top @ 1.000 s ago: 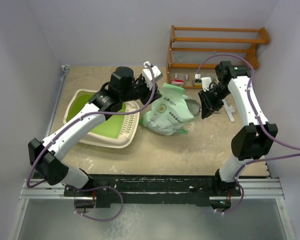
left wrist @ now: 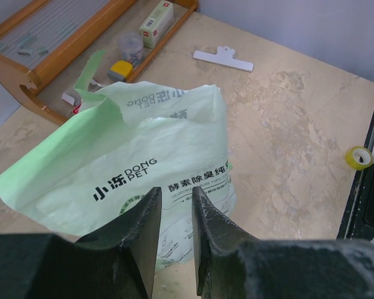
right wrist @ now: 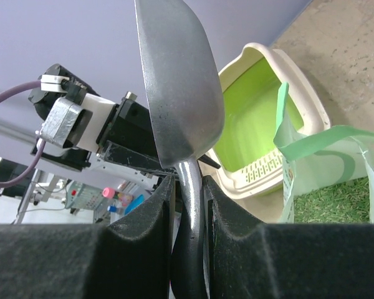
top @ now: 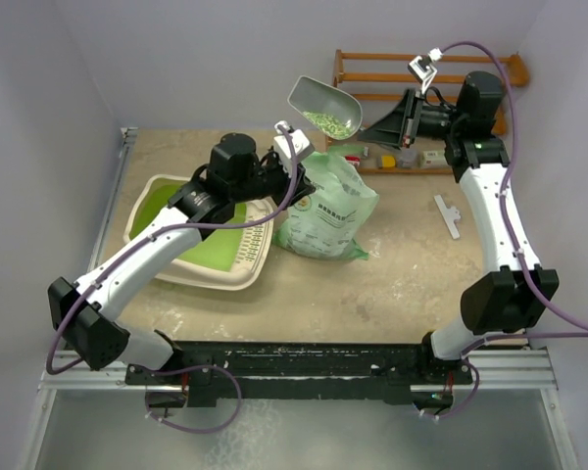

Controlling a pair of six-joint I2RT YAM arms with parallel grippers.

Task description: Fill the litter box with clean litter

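Note:
A metal scoop (top: pixel 323 108) holding green litter is raised above the bag, my right gripper shut on its handle. The litter bag (top: pixel 323 215) stands upright with its top open; in the right wrist view green granules show inside it. My left gripper is beside the bag's upper left in the top view; its fingers show a narrow gap, with the bag beyond them. The litter box (top: pixel 245 258), white-rimmed with a green inside, sits left of the bag, partly under the left arm.
A wooden rack (top: pixel 421 55) with small items stands at the back right. A white clip (top: pixel 447 215) lies on the table's right side, and a tape roll (left wrist: pixel 359 157) near an edge. The front right of the table is clear except for the yellow tape roll.
My right gripper has lifted the scoop, now loaded with litter, up out of the bag toward the back. The bag stands more upright; the left arm has shifted slightly.

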